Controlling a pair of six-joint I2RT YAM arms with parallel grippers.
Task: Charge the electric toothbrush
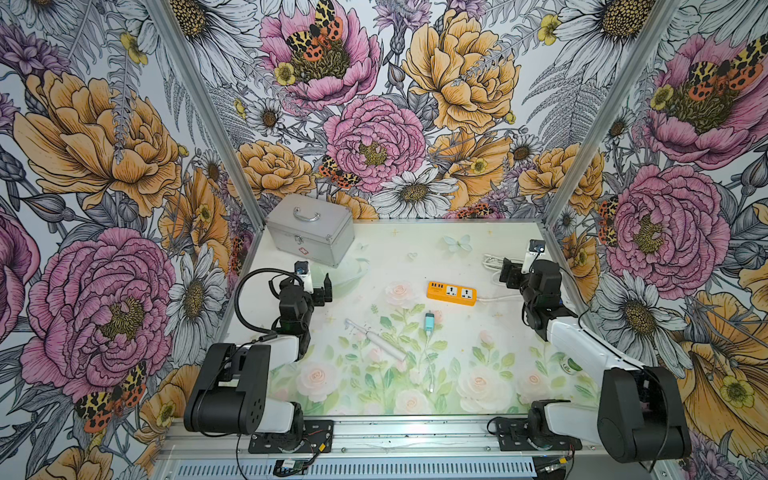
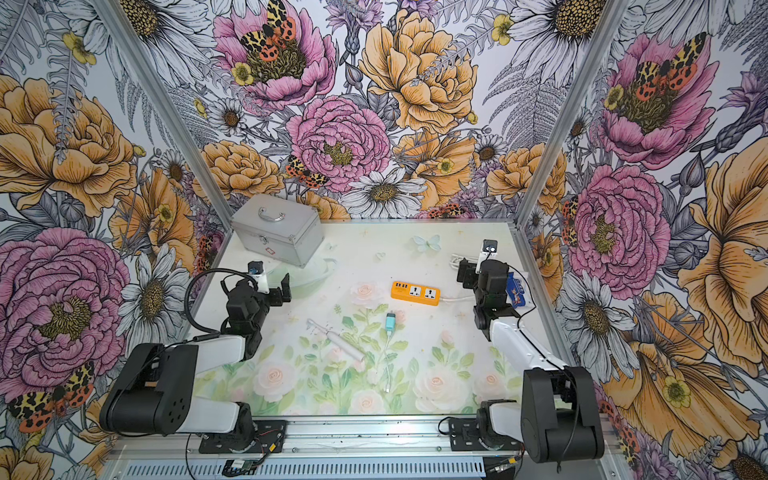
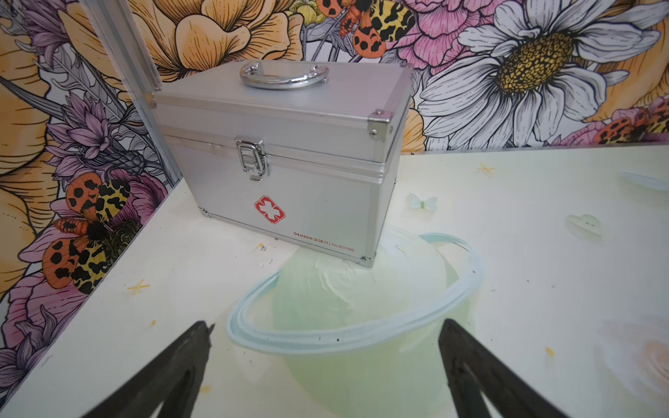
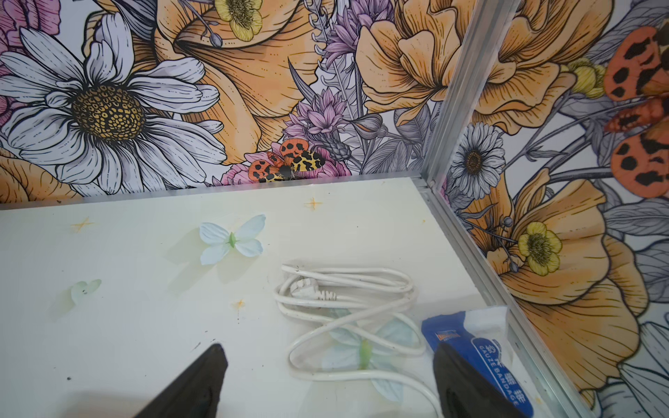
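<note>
A white electric toothbrush lies on the centre of the table, with a small teal item to its right; a thin white strand appears below that. Behind them is an orange power strip with a white cable running right. My left gripper is open above the left side, facing the metal case in its wrist view, nothing between its fingers. My right gripper is open above the right side, right of the strip, its fingers around the view of a white coiled cable on the table, holding nothing visible.
A silver first-aid case stands at the back left. A blue gauze bandage pack lies by the right edge. The back middle and front middle of the table are mostly clear.
</note>
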